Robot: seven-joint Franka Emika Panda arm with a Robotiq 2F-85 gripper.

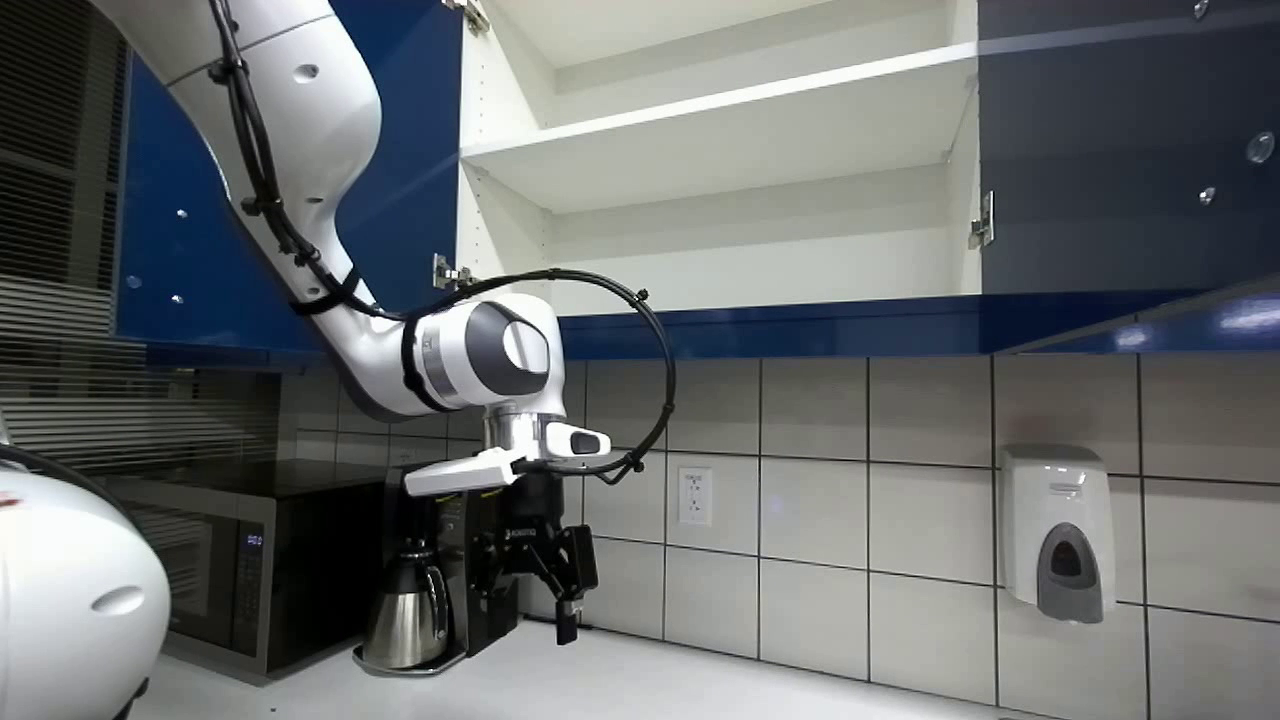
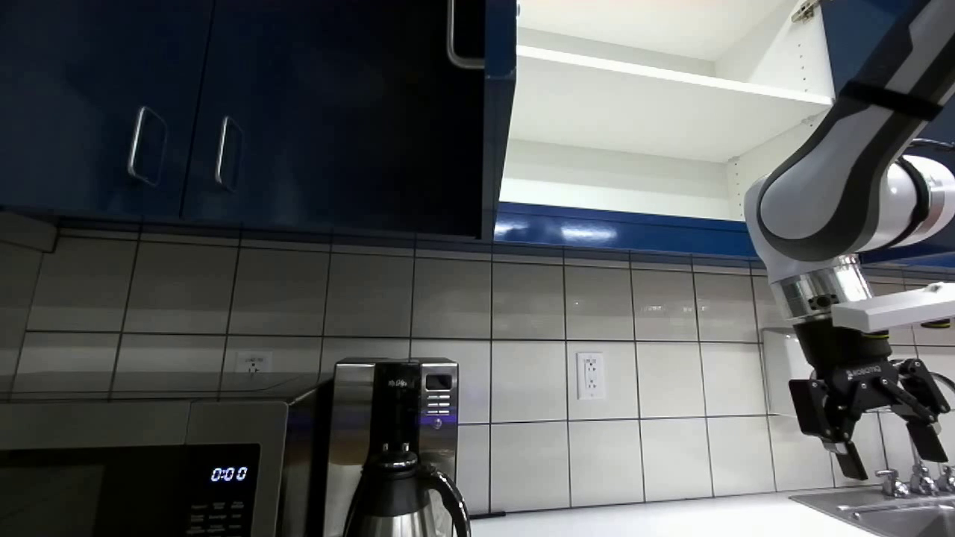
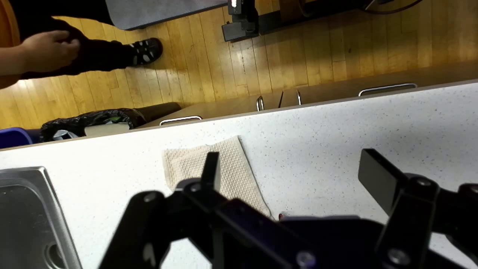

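Note:
My gripper is open over the white counter, its two black fingers wide apart with nothing between them. In the second exterior view the gripper (image 2: 892, 461) points down at the right, above counter height near the sink. A beige cloth (image 3: 237, 172) lies on the counter in the wrist view, partly hidden behind the left finger. A small red thing (image 3: 281, 216) shows at the gripper's lower edge, too covered to make out. The open wall cabinet (image 1: 768, 252) has bare white shelves.
A coffee maker with a steel carafe (image 1: 408, 618) and a microwave (image 1: 258, 564) stand on the counter. The sink (image 3: 42, 201) is at the wrist view's left. A person's hand (image 3: 51, 49) shows beyond the counter edge. A soap dispenser (image 1: 1058, 528) hangs on the tiles.

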